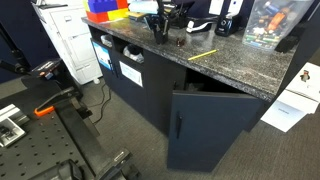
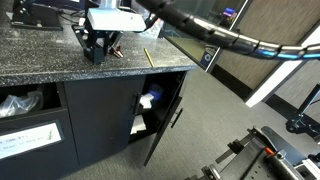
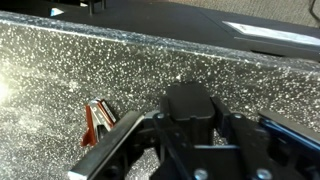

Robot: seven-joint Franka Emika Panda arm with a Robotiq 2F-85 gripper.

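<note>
A small black object [image 3: 190,102] sits between the fingers of my gripper, which is shut on it in the wrist view. Its lower part is hidden, so I cannot tell whether it touches the counter. In exterior view 1 my gripper [image 1: 160,34] is low over the dark speckled countertop [image 1: 235,72], close to its front edge. Exterior view 2 has the gripper [image 2: 96,50] at the counter's edge too, where dark shapes merge. Beside it lies a red-handled metal tool [image 3: 98,120].
A yellow stick [image 1: 203,54] lies on the counter to the right. Farther right stands a clear bin [image 1: 272,22] of mixed items. Colored toy blocks [image 1: 103,8] stand at the far left end. Below, a cabinet door [image 1: 205,130] hangs open into the floor space.
</note>
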